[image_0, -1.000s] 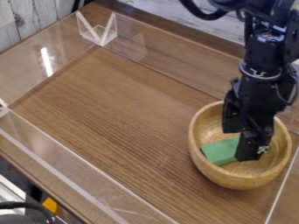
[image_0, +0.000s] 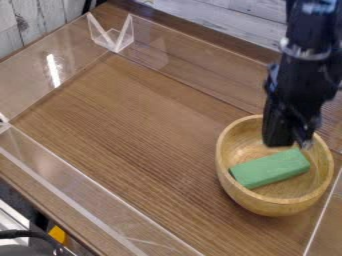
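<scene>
A wooden bowl (image_0: 278, 204) sits at the lower right of the table, with a green rectangular block (image_0: 270, 171) lying inside it. My black gripper (image_0: 287, 115) is above the bowl, motion-blurred, its fingers pointing down over the block and clear of it. Nothing shows held between them; the blur hides exactly how the fingers stand.
The wooden table (image_0: 120, 130) is largely bare to the left and centre. A clear acrylic V-shaped stand is at the back left. Clear edging runs along the left side, and a pale wall is at the back.
My gripper has risen out of the bowl, uncovering the green block, which remains inside the bowl.
</scene>
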